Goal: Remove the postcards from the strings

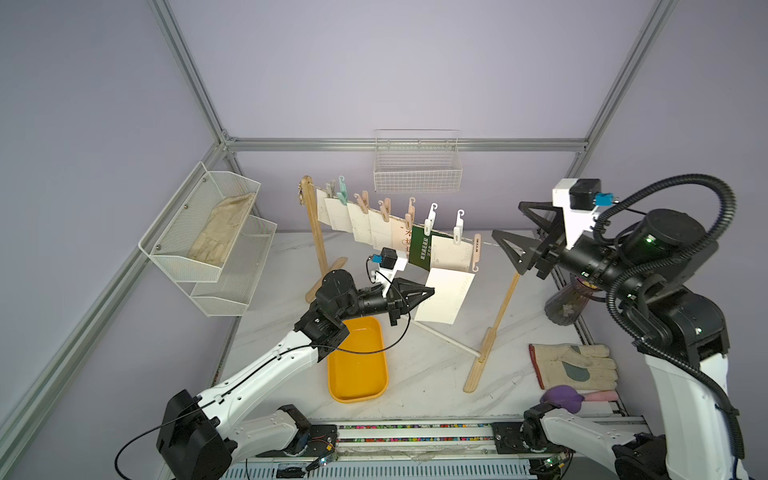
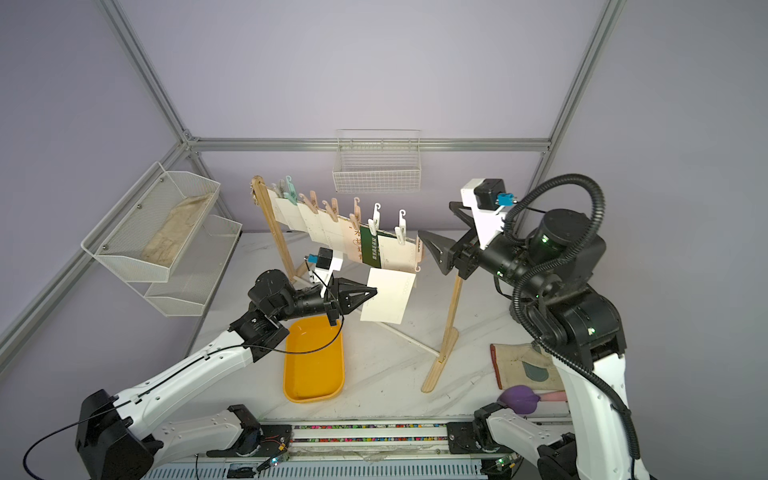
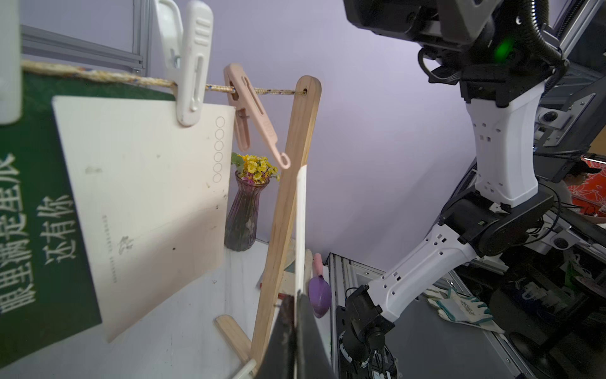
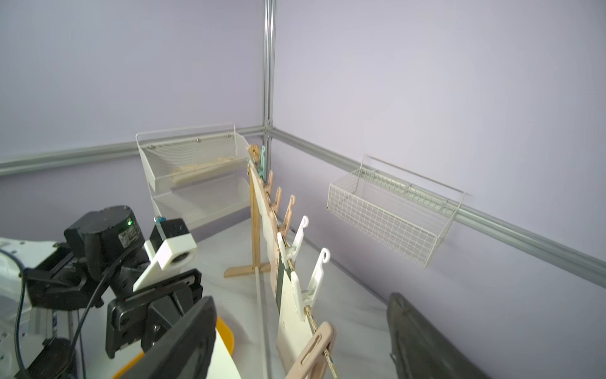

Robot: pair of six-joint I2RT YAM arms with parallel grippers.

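My left gripper (image 1: 433, 291) is shut on the edge of a blank cream postcard (image 1: 449, 295), which is off the string. Edge-on, that card is a thin white strip in the left wrist view. Behind it a row of postcards still hangs from clothespins: a cream one (image 3: 151, 195), a green one (image 3: 41, 252) with white lettering and several paler ones. An empty pink clothespin (image 3: 255, 113) dangles from the string near the right post. To the right of that post, my right gripper (image 1: 509, 221) stands open and empty, its fingers spread wide in the right wrist view.
An orange tray (image 1: 329, 364) rests on the table below my left arm. The wooden stand's right post (image 1: 504, 308) rises between the grippers. Gloves (image 1: 573, 366), a purple scoop (image 1: 562, 397) and a flower vase (image 3: 243, 211) lie or stand to the right.
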